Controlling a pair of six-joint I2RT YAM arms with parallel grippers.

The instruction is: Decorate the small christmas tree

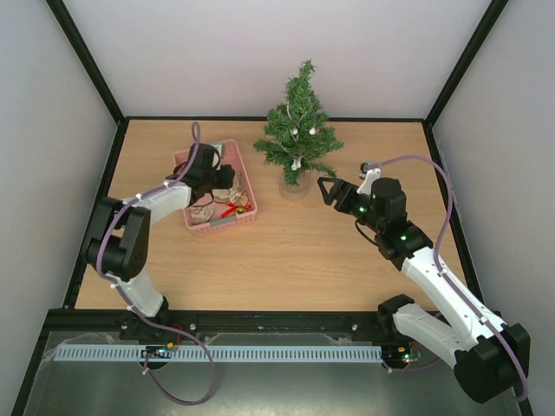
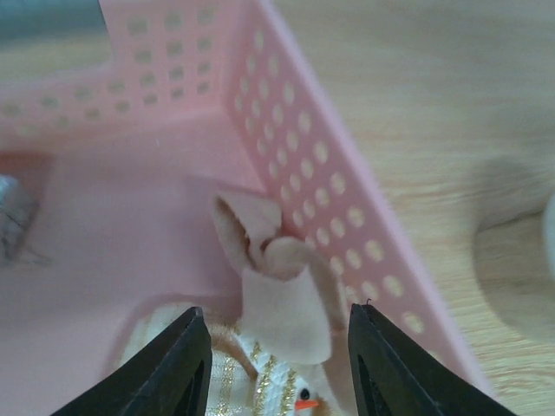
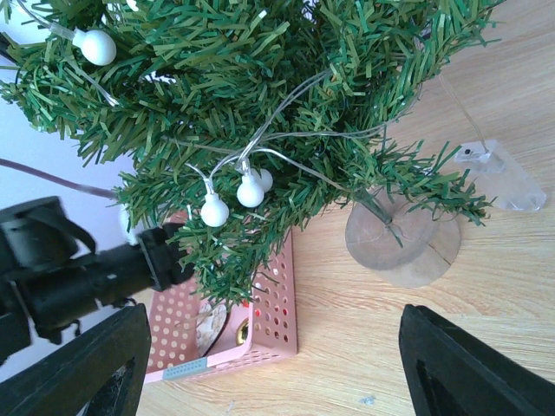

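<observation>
The small green tree stands on a round base at the back, with white bulbs on thin wires among its branches. Left of it a pink basket holds ornaments. My left gripper is over the basket, open, above a beige felt ornament and a cream, gold-trimmed piece lying by the basket wall. My right gripper hangs just right of the tree, fingers apart, nothing between them, facing the lower branches.
The wooden table is clear in front of the tree and basket. Dark frame rails and pale walls border it. A clear plastic piece is beside the tree base.
</observation>
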